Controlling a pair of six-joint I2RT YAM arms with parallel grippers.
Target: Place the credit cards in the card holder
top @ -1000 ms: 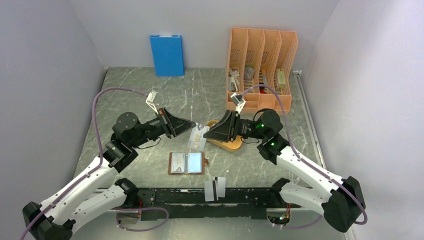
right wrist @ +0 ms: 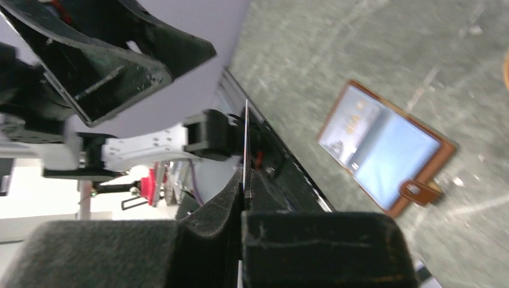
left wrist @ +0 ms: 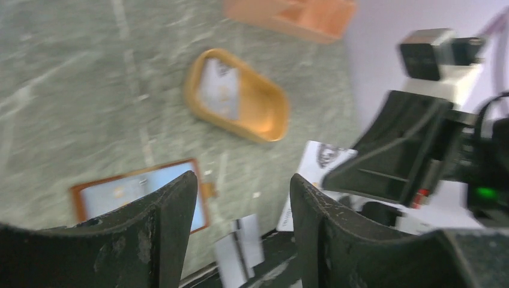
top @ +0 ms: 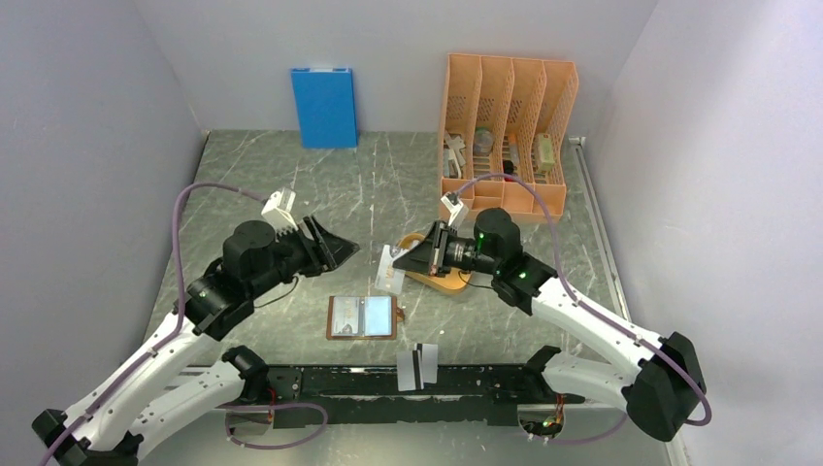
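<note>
My right gripper (top: 398,262) is shut on a white card (top: 388,277), which hangs upright below its tips, printed in the left wrist view (left wrist: 318,162) and edge-on in the right wrist view (right wrist: 246,144). Left of it, my left gripper (top: 349,250) is part open with nothing between its fingers. The brown card holder (top: 361,317) lies open on the table below both grippers, with clear and pale blue sleeves. An orange tray (top: 442,282) behind the right gripper holds further white card-like items (left wrist: 219,90).
An orange divided rack (top: 505,199) stands at the back right, a blue box (top: 324,107) at the back left. Grey and black pieces (top: 408,369) sit at the front edge. The marble table (top: 252,165) is clear at the left.
My left gripper has drawn back left from the card and opened. The card stays with my right gripper and has shifted slightly right.
</note>
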